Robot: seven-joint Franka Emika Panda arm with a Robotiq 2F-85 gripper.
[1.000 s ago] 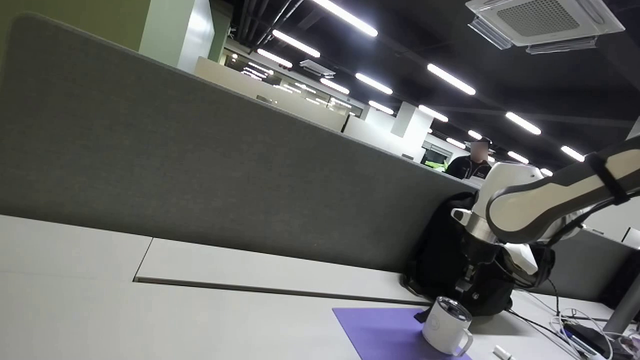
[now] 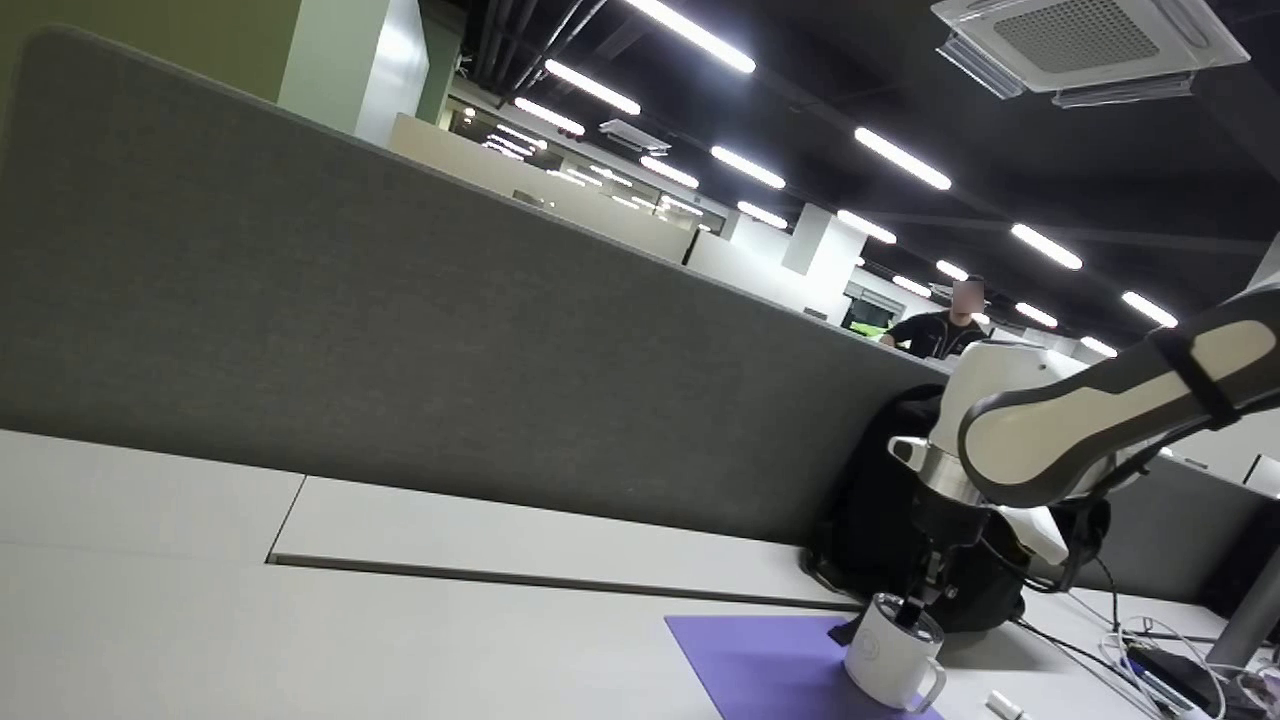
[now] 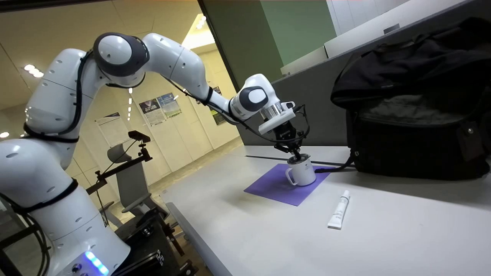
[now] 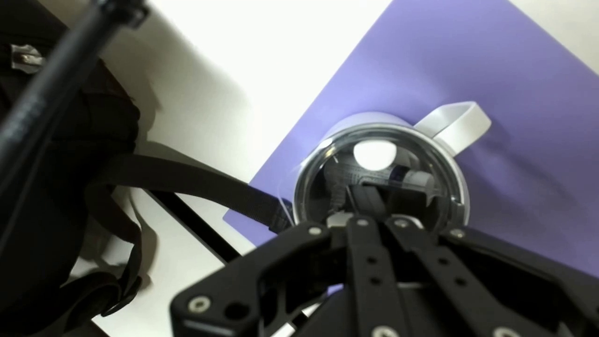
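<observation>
A white mug [image 3: 302, 174] with a handle and a clear, dark-looking lid stands upright on a purple mat [image 3: 267, 184]. My gripper is over the mug, its shut fingertips at the lid in the wrist view. Between the fingers nothing shows. Through the glossy lid [image 4: 401, 147] reflections or dark shapes appear, and I cannot tell what lies inside. Exterior view 1 shows the gripper [image 2: 912, 612] reaching down to the top of the mug [image 2: 885, 662]; whether it presses on the lid cannot be made out.
A white tube [image 3: 339, 211] lies on the table in front of the mat. The black backpack [image 3: 414, 124] stands close by, its strap [image 4: 196, 174] reaching the mat beside the mug. Left of the mat in exterior view 1, the white table [image 2: 360, 648] is bare.
The arm has come down and a little left in exterior view 1. The fingertips were above the mug and are now at its lid. The mug has stayed in place.
</observation>
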